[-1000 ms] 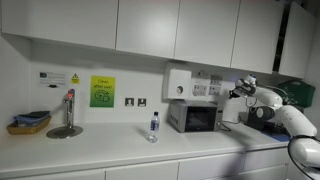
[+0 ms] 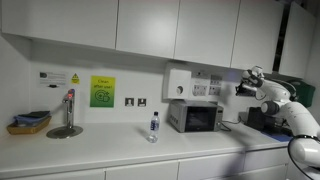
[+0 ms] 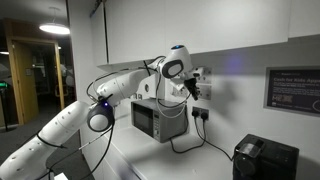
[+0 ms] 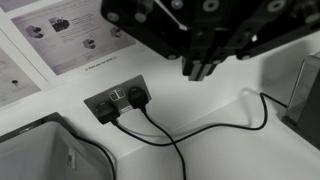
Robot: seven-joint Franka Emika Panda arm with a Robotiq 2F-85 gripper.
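My gripper is shut, with nothing visible between its fingers in the wrist view. It hangs high near the back wall, below the wall cupboards and well above the counter. In the second exterior view the gripper point(image 3: 194, 85) is to the right of the microwave point(image 3: 160, 118) and higher than it. The wall socket point(image 4: 118, 98), with two black plugs in it, lies beyond the fingers in the wrist view. A black toaster-like appliance point(image 3: 263, 158) stands on the counter at the right.
A clear bottle point(image 2: 154, 127) stands on the open middle of the counter point(image 2: 100, 153). Farther left are a tap point(image 2: 68, 112) and a tray point(image 2: 29, 122). Black cables point(image 4: 213, 126) run along the wall. The cupboards point(image 2: 145, 25) limit room overhead.
Over the last second the arm's wrist and gripper have shifted right and slightly upward in the first exterior view. Objects on the counter have stayed put.
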